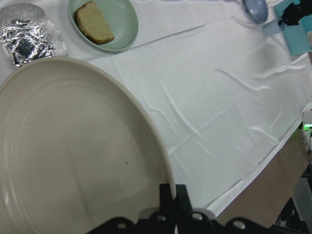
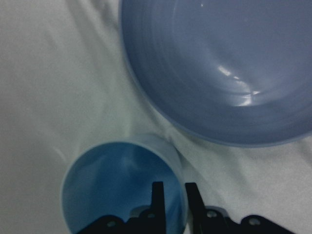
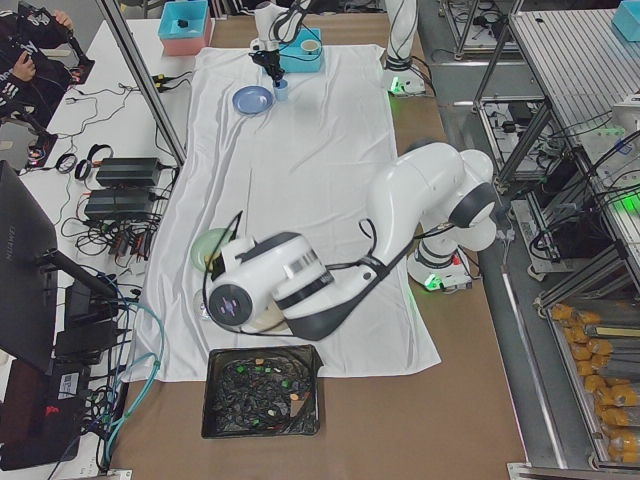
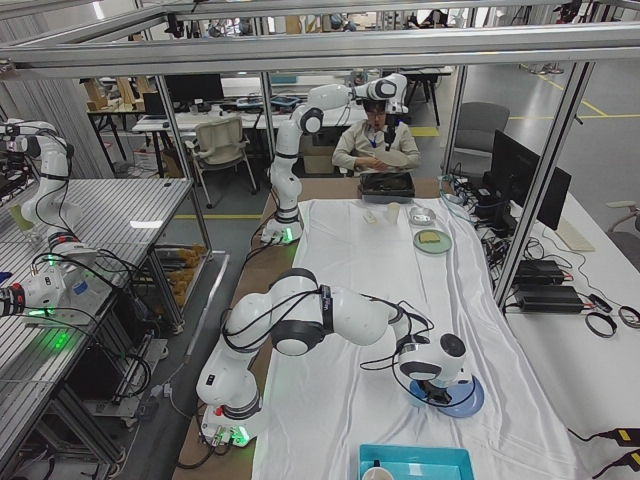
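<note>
My left gripper is shut on the rim of a cream plate (image 1: 78,136), held raised; in the left wrist view a foil-covered dish (image 1: 27,41) and a green plate (image 1: 124,22) with a bread slice (image 1: 95,24) lie beyond it. At the other end of the cloth, my right gripper has a finger inside and a finger outside the rim of a blue cup (image 2: 112,185); whether it grips is unclear. The cup stands beside a blue plate (image 2: 219,58).
A teal bin (image 4: 415,458) stands behind the cup at that end of the table. A black tray (image 3: 260,420) lies at the other end. The middle of the white cloth (image 3: 310,150) is clear.
</note>
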